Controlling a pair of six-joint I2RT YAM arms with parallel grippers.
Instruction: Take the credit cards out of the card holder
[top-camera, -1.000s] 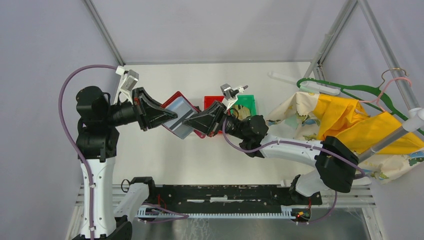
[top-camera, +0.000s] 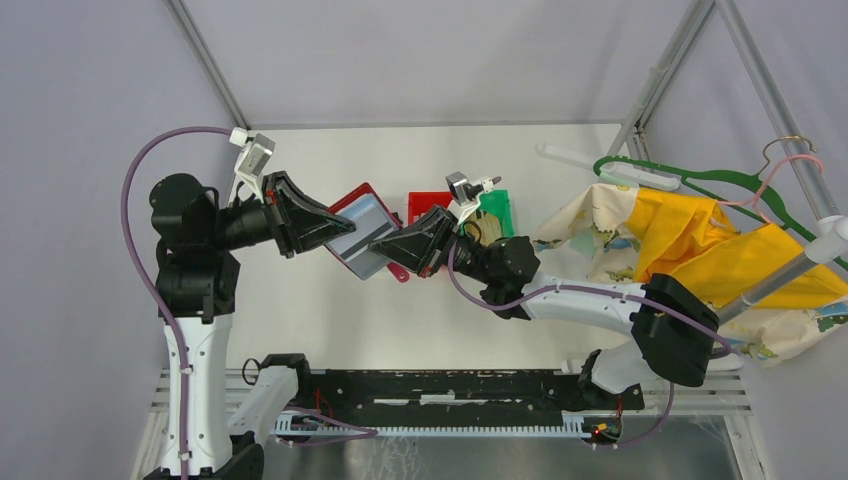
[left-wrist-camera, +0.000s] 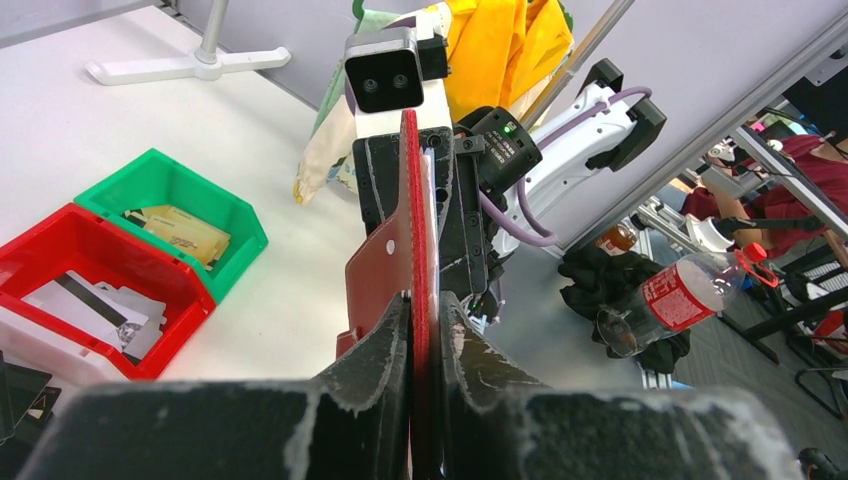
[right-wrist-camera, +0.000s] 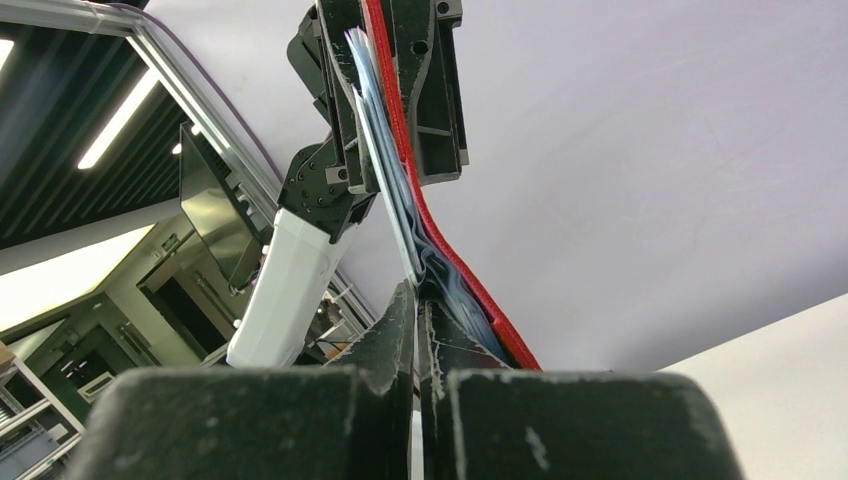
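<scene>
A red card holder (top-camera: 367, 190) with pale clear sleeves and a grey-striped card (top-camera: 366, 228) hangs above the table between both arms. In the left wrist view, my left gripper is shut on the holder, whose red edge (left-wrist-camera: 411, 200) stands upright between the fingers. My right gripper (top-camera: 376, 247) reaches in from the other side at the sleeves' edge. In the right wrist view, its fingertips (right-wrist-camera: 400, 303) are shut where a thin card or sleeve edge (right-wrist-camera: 385, 170) meets them; whether that edge lies between them is hard to tell. The holder's red cover (right-wrist-camera: 455, 260) bends outside them.
Behind the arms stand a red bin (left-wrist-camera: 190, 310) with white cards and a green bin (left-wrist-camera: 245, 240) with yellowish cards. Yellow cloth (top-camera: 690, 250) and green hangers (top-camera: 720, 178) lie at the right. The table (top-camera: 320, 310) is bare in front.
Over the last second my right gripper has shifted very slightly down and right in the top view. The left arm and holder have hardly moved.
</scene>
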